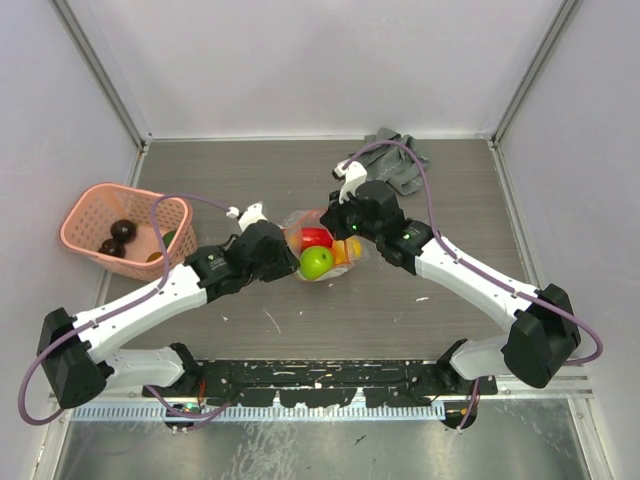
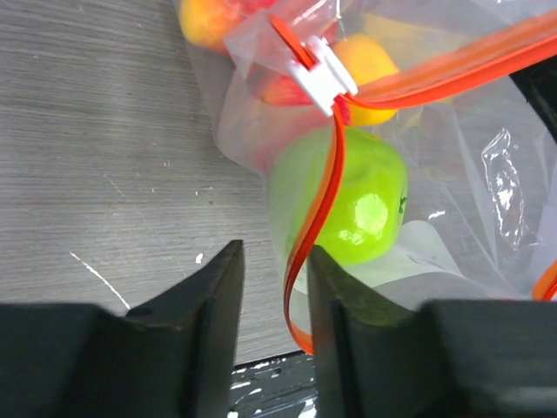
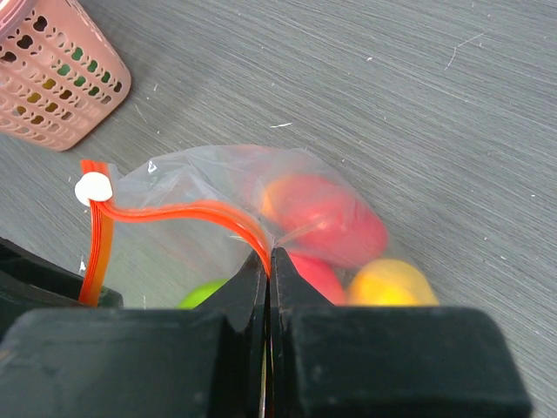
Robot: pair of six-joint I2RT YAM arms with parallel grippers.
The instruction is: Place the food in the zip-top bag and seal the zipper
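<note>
The clear zip top bag (image 1: 290, 222) stands mid-table with its mouth spread. Inside it are a green apple (image 1: 316, 262), a red fruit (image 1: 316, 238) and a yellow-orange one (image 1: 343, 253). An orange zipper strip (image 2: 320, 205) with a white slider (image 2: 322, 75) edges the mouth. My left gripper is open at the bag's left side; the strip runs down into its gap, close to the right-hand finger (image 2: 335, 300). On the opposite edge, my right gripper is shut on the bag's orange strip (image 3: 213, 209). What lies deeper in the bag is partly hidden by the film.
A pink basket (image 1: 82, 222) at the left holds dark round items and some green and yellow pieces. Crumpled grey cloth (image 1: 400, 165) lies at the back right. Table in front of the bag is clear.
</note>
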